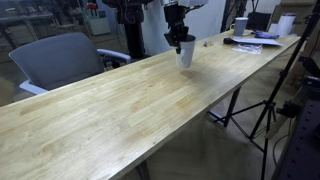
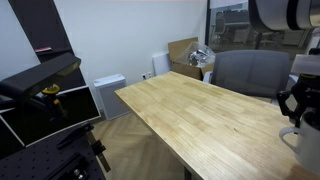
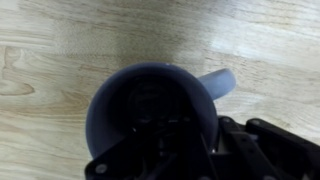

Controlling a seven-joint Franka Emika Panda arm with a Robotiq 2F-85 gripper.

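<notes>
A white mug is at the far part of the wooden table, with my gripper at its rim. In the wrist view the mug shows from above, dark inside, its handle pointing to the upper right. My gripper reaches over the rim and is shut on the mug's wall; the fingertips are hard to make out in the dark. At the right edge of exterior view 2 the mug appears upright, handle to the left. Whether its base touches the table cannot be told.
The wooden table is bare over its near and middle part. Past the mug lie a blue item and papers, with another mug behind. A grey chair stands along the back edge.
</notes>
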